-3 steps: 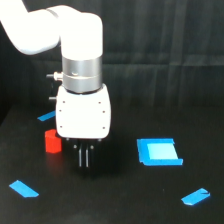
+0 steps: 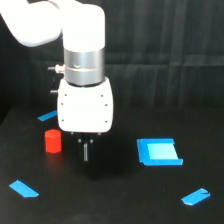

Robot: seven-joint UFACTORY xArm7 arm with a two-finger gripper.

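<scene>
A red block (image 2: 53, 141) stands on the dark table at the left. My gripper (image 2: 86, 152) hangs from the white arm, pointing down, a little to the right of the block in the picture and apart from it. Its thin dark fingers are small and hard to make out against the black table, so their opening is unclear. Nothing shows between them. To the right lies a pale square (image 2: 162, 151) framed by blue tape (image 2: 144, 153).
Blue tape strips lie on the table at the front left (image 2: 24, 188), front right (image 2: 196, 197) and back left (image 2: 48, 116). The black table (image 2: 110, 195) is bare in front of the gripper. A dark curtain (image 2: 165, 55) hangs behind.
My gripper has risen slightly and shifted a little to the right. The red block and the taped square have not moved.
</scene>
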